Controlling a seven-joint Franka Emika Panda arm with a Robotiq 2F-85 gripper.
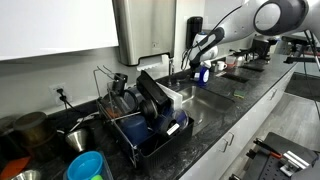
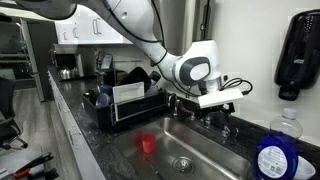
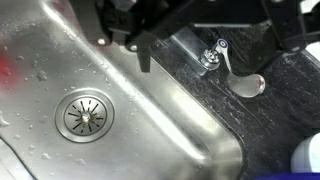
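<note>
My gripper is open, with nothing held between its fingers. It hangs above the back edge of the metal sink [image 2: 183, 138] in exterior view 2. Below it in the wrist view are a metal faucet part [image 3: 245, 84] on the dark counter and the sink drain [image 3: 84, 116]. A red cup [image 2: 149, 144] stands in the sink; only a red blur of it shows at the wrist view's left edge. To the right of the sink is a clear bottle [image 2: 275, 150] with a blue label.
A black dish rack [image 1: 160, 143] full of dishes stands beside the sink. A white bowl [image 2: 304, 168] sits close to the bottle. Along the back are the wall and a dark dispenser [image 2: 297, 55]. The sink's middle is mostly clear.
</note>
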